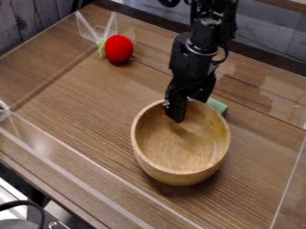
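Observation:
My black gripper [187,106] is lowered at the upper rim of a large wooden bowl [182,148], pointing down, with one finger near the rim. A small mint-green object [216,107] lies just beyond the bowl's upper right, partly behind the gripper. Whether anything is between the fingers is hard to tell.
A red round object [118,49] sits at the upper left beside some clear, thin material. The wooden table [66,121] is bare on the left and right. A black cable curves at the bottom left corner.

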